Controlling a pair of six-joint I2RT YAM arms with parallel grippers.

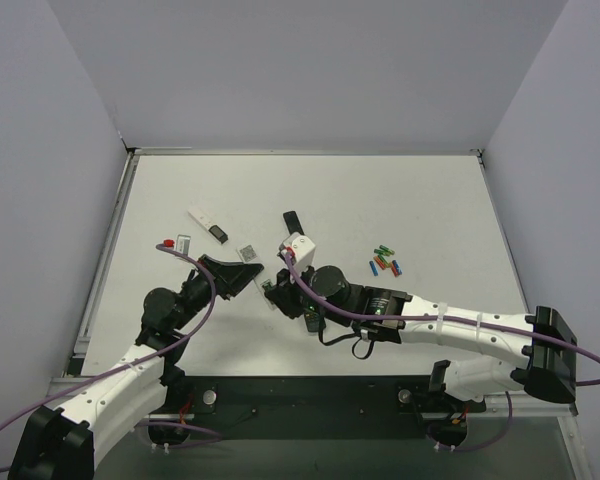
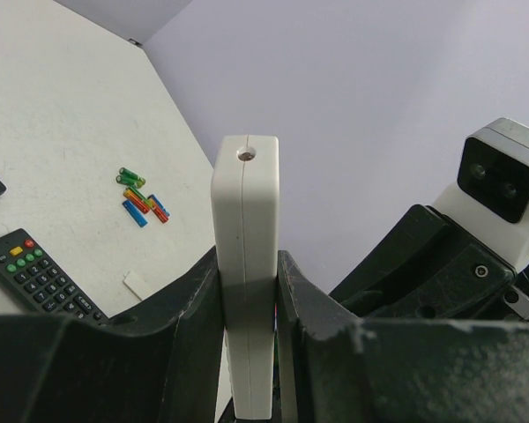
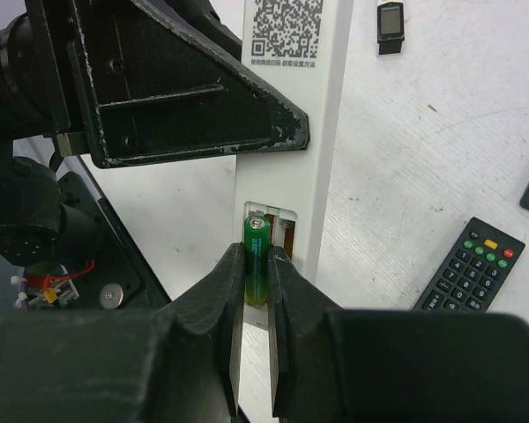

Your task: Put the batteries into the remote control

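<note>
My left gripper (image 1: 250, 270) is shut on a white remote control, held upright above the table; in the right wrist view its back (image 3: 282, 176) faces me, with a QR code above an open battery compartment. A metal contact shows inside. My right gripper is shut on a green battery (image 3: 257, 238), held upright at that compartment; whether it is seated cannot be told. Loose batteries (image 1: 384, 262) in green, red and blue lie on the right of the table (image 1: 430, 210).
A black remote (image 3: 465, 273) lies below the arms, a dark flat object (image 1: 292, 222) behind it. A white item with a dark end (image 1: 207, 222) and a small red-and-white object (image 1: 169, 243) lie at left. The back right of the table is clear.
</note>
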